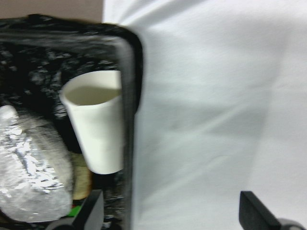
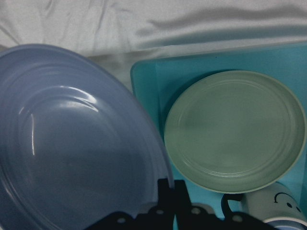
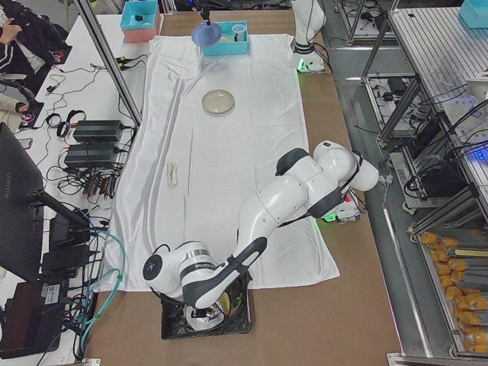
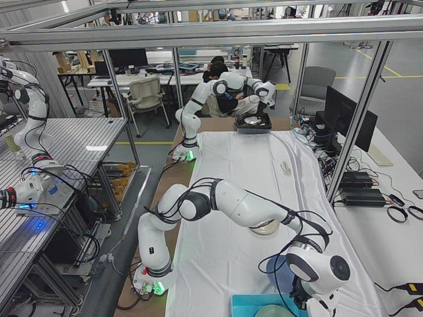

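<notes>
My right gripper is shut on the rim of a blue plate [image 2: 72,139], held at the edge of a teal bin [image 2: 254,62] with a green plate [image 2: 235,129] and a smiley mug [image 2: 268,203] inside. My left gripper stands open, nothing between its fingers, over the edge of a black crate [image 1: 129,62] holding a white cup [image 1: 96,129] and a foil-wrapped item [image 1: 31,172].
A beige plate [image 3: 218,101] lies on the white cloth [image 3: 229,137]; a small pale item [image 3: 172,174] lies at its left. The cloth's middle is otherwise clear.
</notes>
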